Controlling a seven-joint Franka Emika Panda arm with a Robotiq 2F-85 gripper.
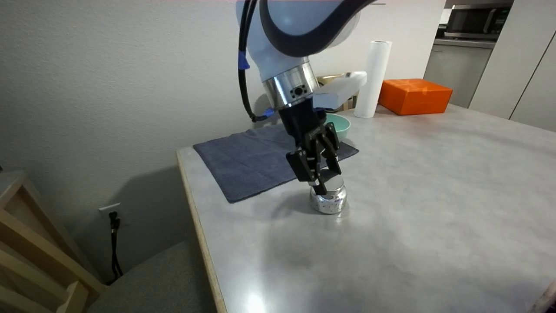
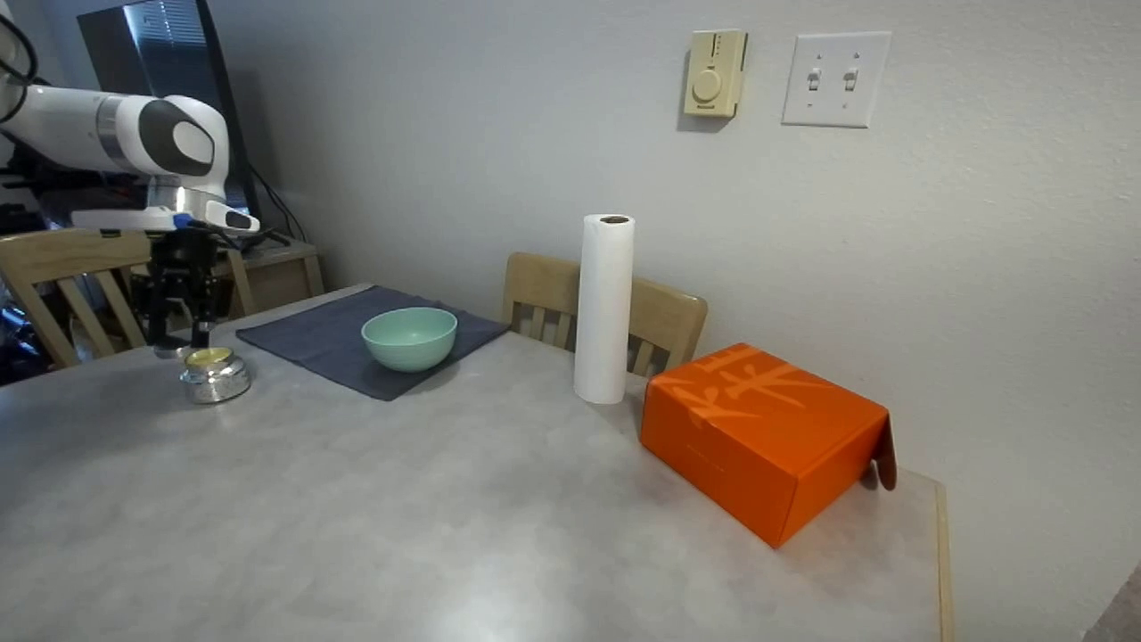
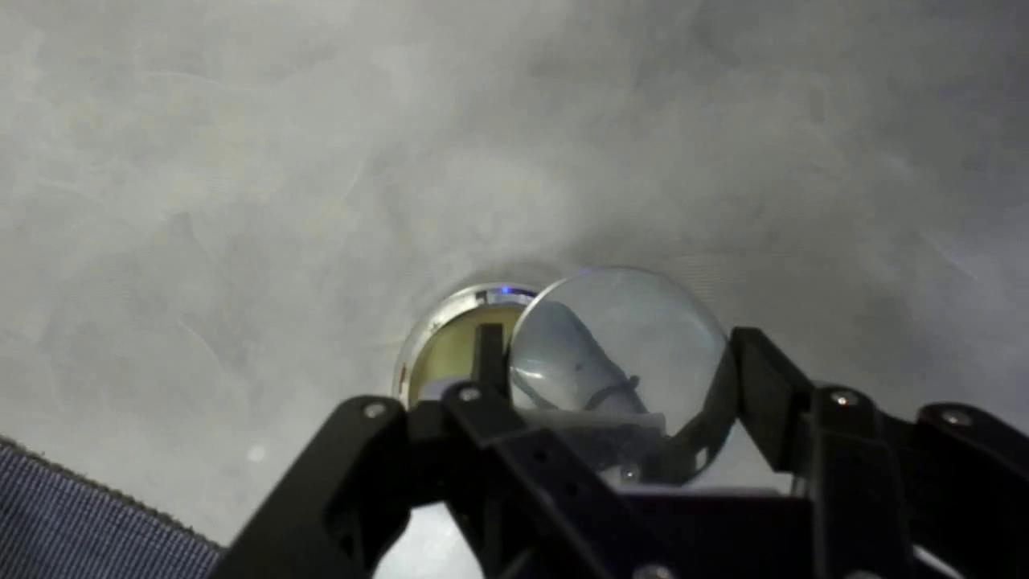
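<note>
My gripper is shut on a round silver lid, with a finger at either side of its rim. Below stands a shiny silver jar, upright on the table and uncovered, its yellowish inside showing in exterior view 2. From the wrist, the lid covers the right part of the jar. Exterior view 2 shows the lid to the left of the jar, so the two are not lined up. Whether they touch, I cannot tell.
A dark blue cloth lies behind the jar, with a mint-green bowl on it. Farther along stand a white paper roll and an orange box. The grey table is clear in front and to the right.
</note>
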